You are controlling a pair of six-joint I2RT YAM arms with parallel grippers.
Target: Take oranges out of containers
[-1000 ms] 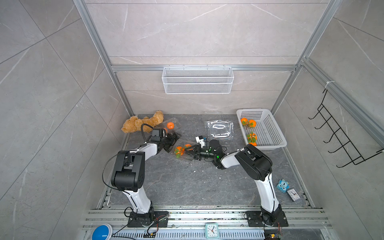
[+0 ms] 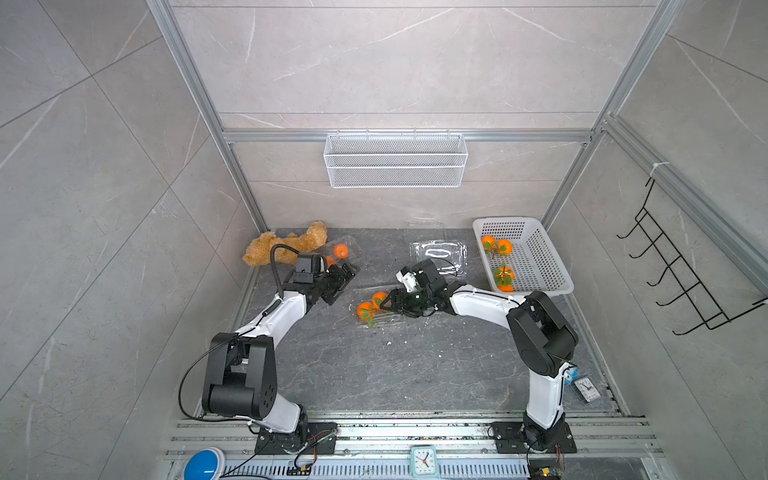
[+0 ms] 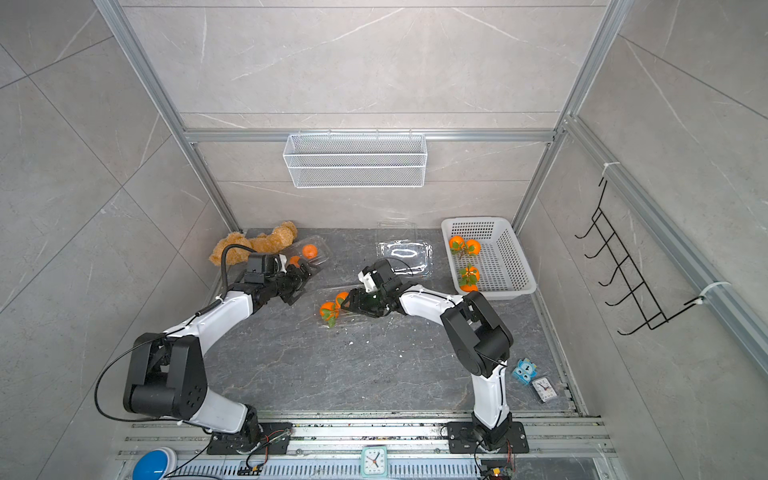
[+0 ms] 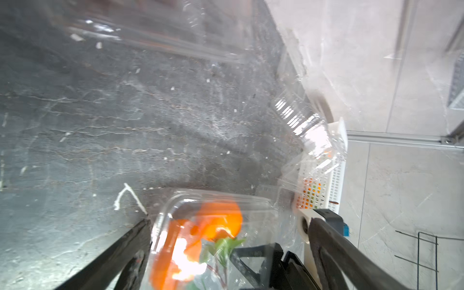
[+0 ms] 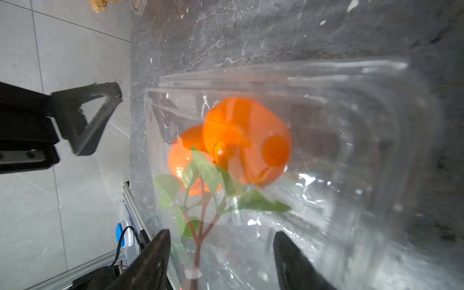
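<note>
A clear plastic container [image 5: 319, 203] with two oranges [image 5: 246, 137] and green leaves sits mid-table. My right gripper is at that container, part open; whether its fingers grip the plastic is unclear. My left gripper hangs open to the left, above and beside this container. Behind it a second clear container with oranges [image 2: 341, 250] lies near the teddy bear. An empty clear container [image 2: 437, 256] lies at the back centre.
A white basket [image 2: 536, 264] holding several oranges stands at the back right. A brown teddy bear [image 2: 280, 246] lies at back left. The front table is clear apart from small items at far right.
My right arm has swung toward the back and right, with the container and its oranges shifting slightly rightward. My left arm's elbow has moved left.
</note>
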